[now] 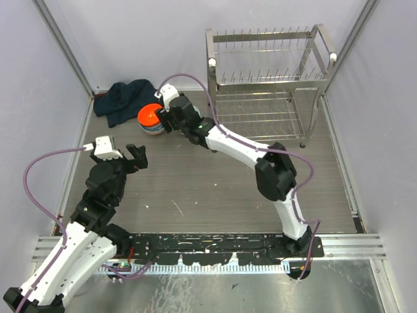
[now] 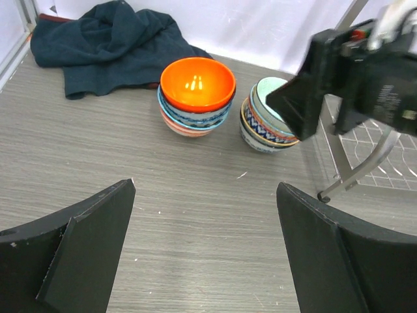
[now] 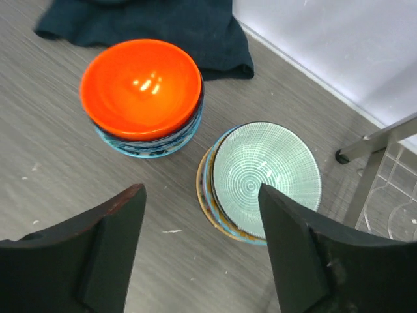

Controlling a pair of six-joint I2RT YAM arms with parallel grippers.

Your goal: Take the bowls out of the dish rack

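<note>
Two stacks of bowls stand on the wooden floor. An orange bowl (image 3: pixel 141 88) tops the left stack, with blue-patterned bowls beneath it. A pale green ribbed bowl (image 3: pixel 267 173) tops the right stack, tilted a little over several patterned bowls (image 2: pixel 264 130). My right gripper is open above and in front of the green bowl, its fingers (image 3: pixel 117 228) apart with nothing between them. In the top view the right wrist hides most of that stack. My left gripper stands open and empty at the left, well short of both stacks.
The metal dish rack (image 1: pixel 267 85) stands at the back right, its visible tiers bare of bowls; its left leg is close to the green bowl's stack. A dark cloth (image 1: pixel 124 101) lies crumpled at the back left. The middle floor (image 1: pixel 189 182) is clear.
</note>
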